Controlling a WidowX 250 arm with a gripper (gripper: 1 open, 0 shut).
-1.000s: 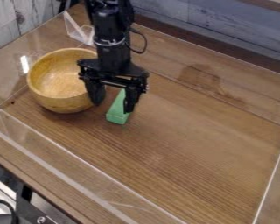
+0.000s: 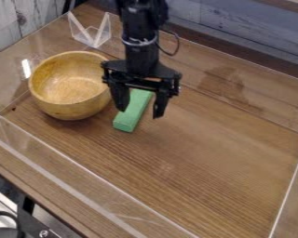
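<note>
A green block (image 2: 131, 117) lies on the wooden table, just right of a yellow bowl (image 2: 67, 85). My black gripper (image 2: 142, 93) hangs over the block's upper end, its fingers open and spread to either side of it. The lower edge of the gripper partly hides the block.
The wide wooden table (image 2: 220, 167) is clear to the right and in front. A clear plastic object (image 2: 92, 35) stands at the back left, near the table's edge.
My gripper has moved right, away from the bowl and over the green block. The block looks to lie in about the same place.
</note>
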